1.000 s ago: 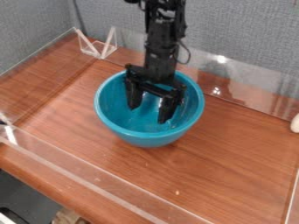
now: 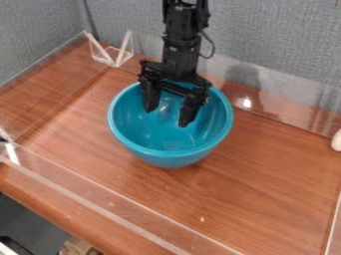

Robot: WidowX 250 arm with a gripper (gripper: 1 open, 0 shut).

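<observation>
A large cyan bowl (image 2: 170, 149) stands on the wooden table toward the back middle. The black gripper (image 2: 170, 100) reaches down from above into the back part of the bowl, its two fingers spread apart over the interior. I see nothing held between them. The bowl's back floor is partly hidden behind the gripper.
A clear plastic bracket (image 2: 110, 53) stands at the back left against the grey wall. A white object (image 2: 336, 138) sits at the right edge. The front and right of the wooden table (image 2: 253, 199) are clear.
The gripper has risen and moved back, and slightly left, within the bowl's area. The bowl appears to have stayed in about the same place.
</observation>
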